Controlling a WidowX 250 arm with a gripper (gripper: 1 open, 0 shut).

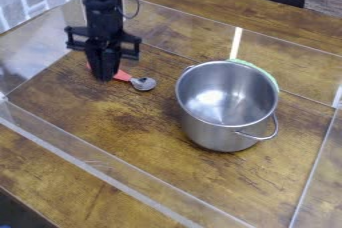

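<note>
My black gripper (pixel 102 64) is low at the upper left of the camera view, somewhat blurred, over a red-handled utensil with a silver head (pixel 144 83). It appears shut on the red handle (pixel 123 76), though its fingertips are hard to make out. A large steel pot (pixel 226 107) with a wire handle stands to the right, apart from the utensil.
A green item (pixel 267 72) lies behind the pot, beside a white strip. The wooden table (pixel 147 172) is clear in front and at the lower left. Transparent edges run along the left and right sides.
</note>
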